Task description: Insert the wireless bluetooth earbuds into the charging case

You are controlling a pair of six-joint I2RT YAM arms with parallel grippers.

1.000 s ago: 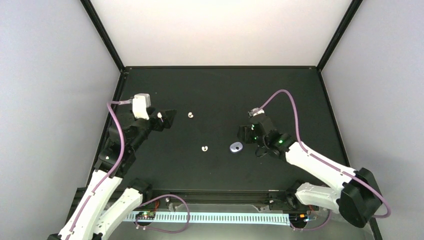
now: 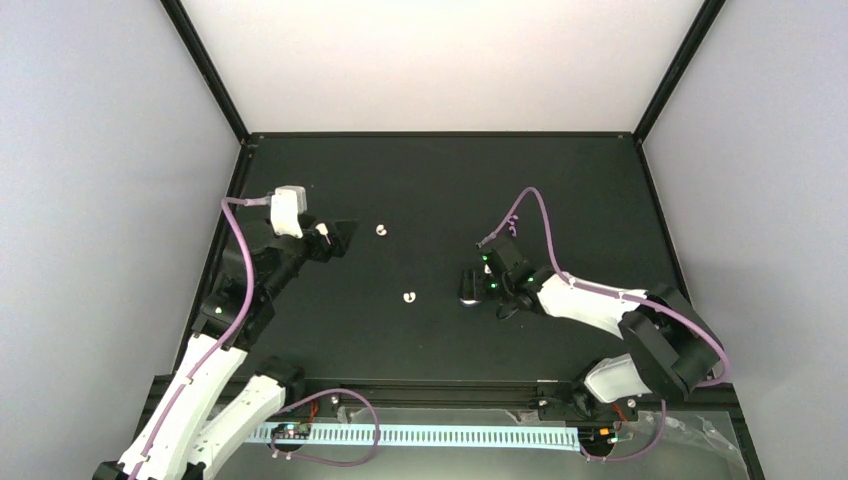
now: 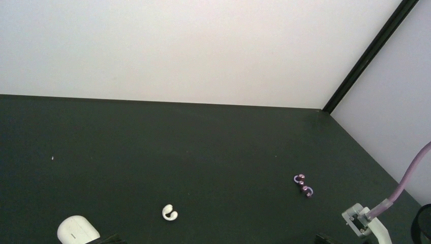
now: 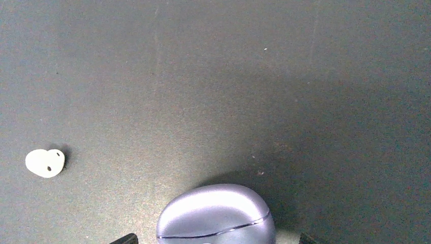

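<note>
Two white earbuds lie apart on the black table: one (image 2: 381,230) toward the back, another (image 2: 409,297) nearer the front, also seen by the right wrist camera as a white shape (image 4: 44,162). The oval lilac charging case (image 4: 215,213), lid seam visible, lies under my right gripper (image 2: 472,285), whose fingertips flank it at the bottom of the right wrist view, part open and not visibly gripping. The top view mostly hides the case. My left gripper (image 2: 336,236) hangs at the table's left side, open, away from the earbuds.
A small purple object (image 3: 302,185) lies on the table behind the right arm. Walls (image 2: 440,65) enclose the back and sides. The back and middle of the table (image 2: 440,170) are mostly clear.
My right gripper has moved left and toward the front, down over the charging case, covering it in the top view. The left arm has barely moved.
</note>
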